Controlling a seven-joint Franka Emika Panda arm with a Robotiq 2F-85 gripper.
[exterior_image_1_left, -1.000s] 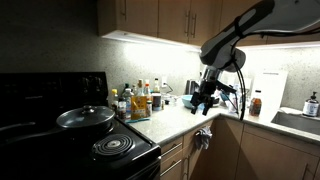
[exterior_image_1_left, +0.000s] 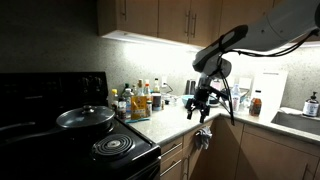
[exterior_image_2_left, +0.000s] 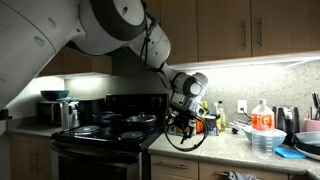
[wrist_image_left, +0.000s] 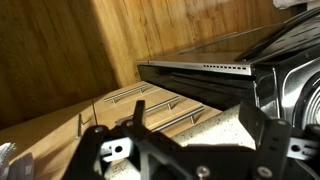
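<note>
My gripper is open in the wrist view, with nothing between its fingers. Below it in that view are the pale counter edge, the cabinet drawers (wrist_image_left: 150, 112), the stove's side and the wooden floor (wrist_image_left: 60, 50). In exterior view 1 the gripper (exterior_image_1_left: 198, 113) hangs over the counter's front edge, right of the stove. A large dark pan (exterior_image_1_left: 86, 117) rests on the stove (exterior_image_1_left: 120, 145), well apart from the gripper. Exterior view 2 shows the arm reaching over the counter (exterior_image_2_left: 225, 150), its gripper (exterior_image_2_left: 183, 128) small and dark.
Several bottles (exterior_image_1_left: 139, 104) line the wall behind the counter. A cloth (exterior_image_1_left: 203, 137) hangs at the cabinet front below the gripper. A clear bottle (exterior_image_2_left: 262, 130), a kettle (exterior_image_2_left: 285, 120) and a blue item (exterior_image_2_left: 288, 152) stand at the right. The counter's middle is mostly bare.
In exterior view 1 the arm has shifted a little to the left, and the gripper has come slightly lower. The pan, bottles and cloth look unmoved.
</note>
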